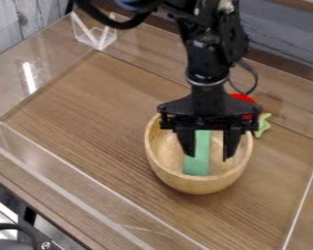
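Observation:
A round tan wooden bowl [179,170] sits on the wooden table, right of centre. Inside it lies an elongated green object [199,166]. My black gripper [201,119] hangs over the bowl's back part, its two fingers spread apart to either side of the green object's upper end; whether anything touches them is hard to tell.
Behind the bowl on the right lie a red object [245,101] and a light green leafy item [262,124], partly hidden. A clear container [94,31] stands at the back left. The left of the table [74,137] is otherwise bare.

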